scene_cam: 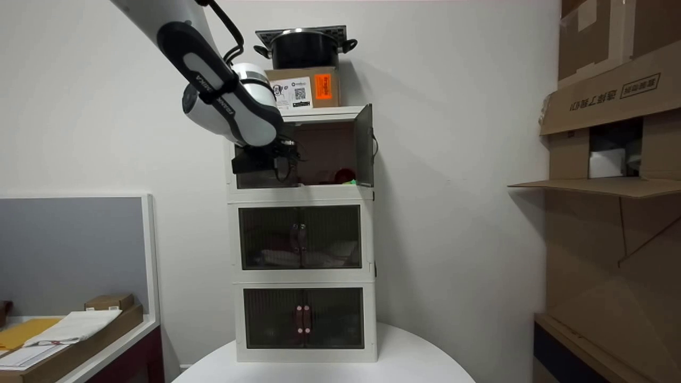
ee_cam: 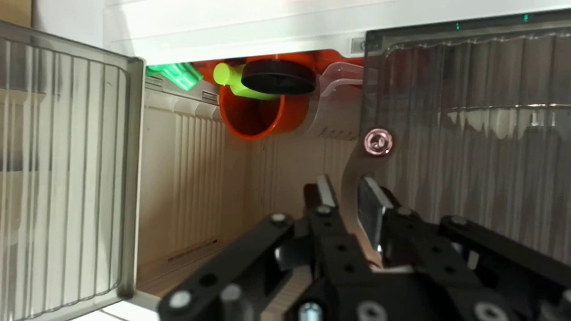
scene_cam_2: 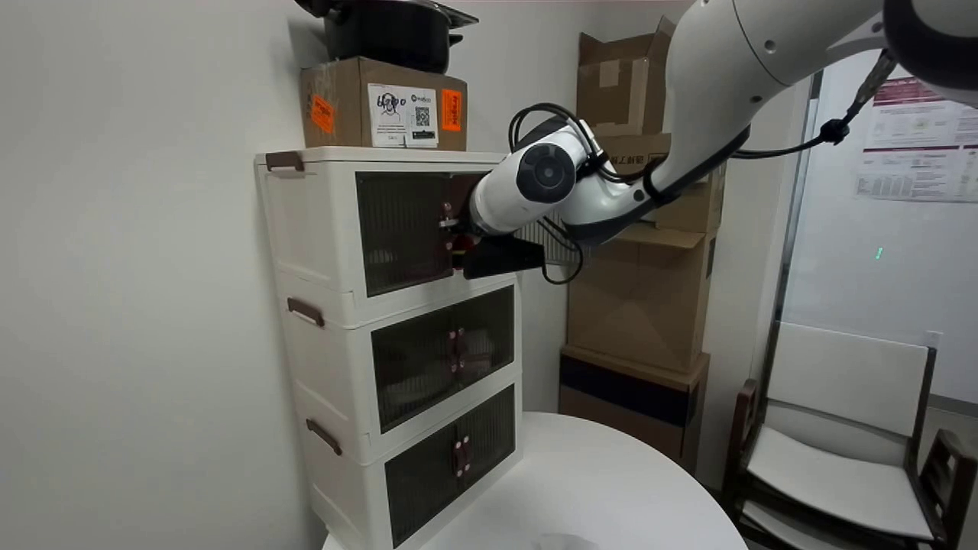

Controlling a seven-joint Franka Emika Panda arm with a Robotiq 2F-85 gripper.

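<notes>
In the wrist view the pale pink door handle [ee_cam: 349, 179] runs down from a round stud on the closed ribbed door [ee_cam: 471, 176]. My gripper is part open, one finger on each side of that handle, with a gap showing at the left finger [ee_cam: 327, 191]. Contact with the right finger cannot be made out. In exterior view 1 my hand is at the top cabinet unit [scene_cam: 322, 189], in front of its closed left door [scene_cam: 268, 178]. The other door [scene_cam: 364, 147] stands swung outward.
Inside the top unit lie an orange cup [ee_cam: 251, 115], a lime-green item [ee_cam: 235, 83], a black round piece [ee_cam: 278, 76] and a clear container [ee_cam: 340, 109]. A cardboard box [scene_cam: 329, 83] and black pot [scene_cam: 305, 50] rest on top. Two lower units have closed doors.
</notes>
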